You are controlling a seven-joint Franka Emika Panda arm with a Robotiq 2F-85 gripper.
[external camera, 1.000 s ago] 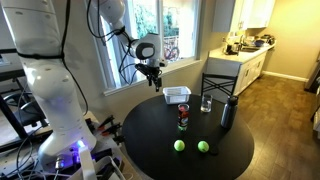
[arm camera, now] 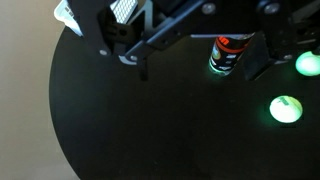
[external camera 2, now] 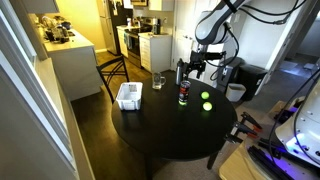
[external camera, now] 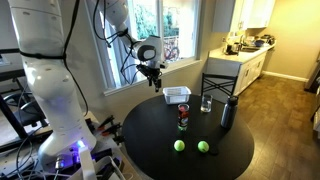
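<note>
My gripper (external camera: 155, 88) hangs in the air above the back left of the round black table (external camera: 150, 150), clear of everything on it. Its two fingers stand wide apart in the wrist view, and nothing is held between them. A red and black can (external camera: 183, 118) stands upright near the table's middle; its lower part (arm camera: 226, 58) shows beside the right finger. Two green balls (external camera: 179, 145) (external camera 2: 204, 95) lie apart from each other, and one (arm camera: 286, 109) shows brightly at the wrist view's right. Behind the can is a white basket (external camera: 177, 95).
A clear glass jar (external camera: 206, 103) and a tall dark bottle (external camera: 229, 112) stand along the table's far right side. A dark chair (external camera: 218, 84) is just beyond the edge. The table's front left is bare.
The arm's head and gripper have shifted slightly above the table. The things on the table stay where they were.
</note>
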